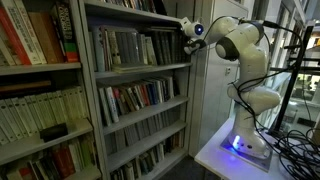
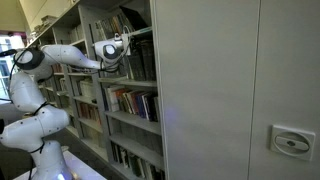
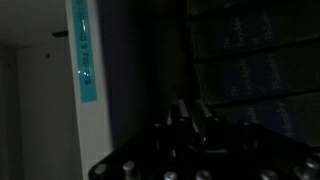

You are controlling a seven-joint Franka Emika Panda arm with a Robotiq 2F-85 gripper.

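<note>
In exterior view 1 my gripper (image 1: 187, 46) is raised at the right end of an upper shelf, close to a row of dark books (image 1: 163, 47). Exterior view 2 has the gripper (image 2: 124, 48) at the same shelf, next to the dark books (image 2: 143, 60). Large dark volumes (image 3: 255, 75) with faint spine lettering fill the right of the wrist view. My gripper reaches up from the bottom of that view, dark against them. Its fingers are slightly apart and hold nothing.
A pale upright panel (image 3: 88, 90) with a blue label (image 3: 84, 50) stands left of the gripper in the wrist view. More shelves of books (image 1: 140, 97) lie below. The arm's white table (image 1: 228, 158) is at lower right. A wide grey panel (image 2: 212, 90) borders the bookcase.
</note>
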